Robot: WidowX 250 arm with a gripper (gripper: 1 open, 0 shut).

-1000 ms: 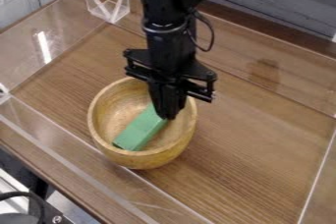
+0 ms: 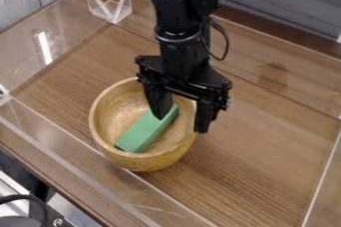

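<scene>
My black gripper [image 2: 180, 107] hangs over a round tan bowl [image 2: 104, 121], its two fingers apart and pointing down, one over the bowl and one near its right rim. A green rectangular block [image 2: 144, 132] lies tilted in the bowl, its upper end close to the left finger. Whether the finger touches it I cannot tell.
Bare wooden table [image 2: 266, 161] fills the right side. A clear plastic object [image 2: 111, 4] stands at the back left. The table's edge runs along the left, and a black cable lies at the lower left corner.
The gripper has moved slightly to the right, with its fingers now spread over the bowl. The block and bowl look about where they were.
</scene>
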